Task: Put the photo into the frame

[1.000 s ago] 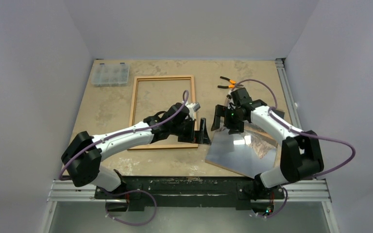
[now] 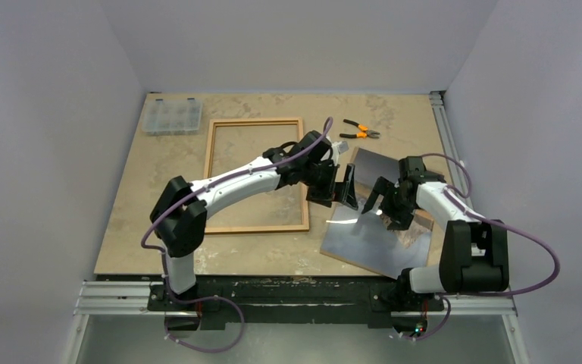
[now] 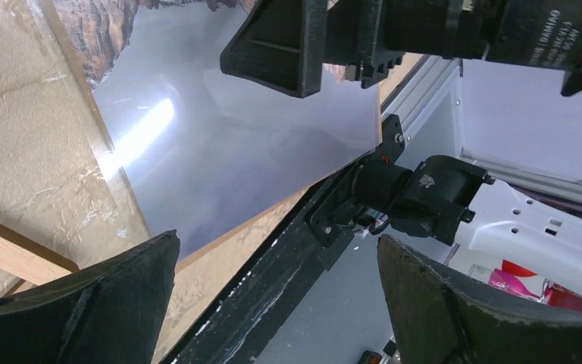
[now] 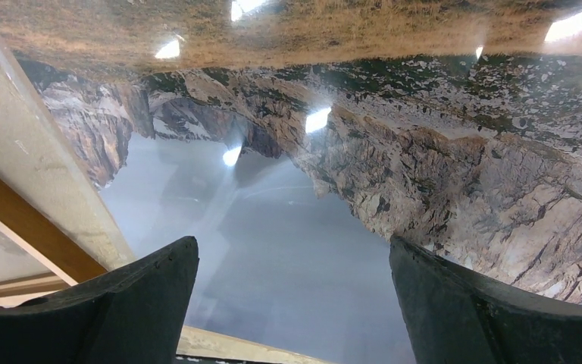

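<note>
The photo [image 2: 364, 246], a glossy mountain picture with a grey sky, lies slantwise at the table's right. To its left the empty wooden frame [image 2: 255, 229] lies flat, partly covered by my left arm. My left gripper [image 2: 346, 199] is open above the photo's left edge. In the left wrist view, its spread fingers [image 3: 132, 292] have nothing between them. Over the middle of the photo hangs my right gripper [image 2: 383, 206], also open. The right wrist view shows the photo [image 4: 273, 250] below its parted fingers [image 4: 140, 296]. Height above the photo is hard to tell.
Orange-handled pliers [image 2: 360, 130] lie behind the photo. A clear compartment box [image 2: 173, 117] sits at the back left. The two grippers are close together over the photo. Bare table shows left of the frame.
My left gripper has moved right and away from the front edge, from the frame's right side to the photo. The right gripper shifted right across the photo. Photo and frame stayed put.
</note>
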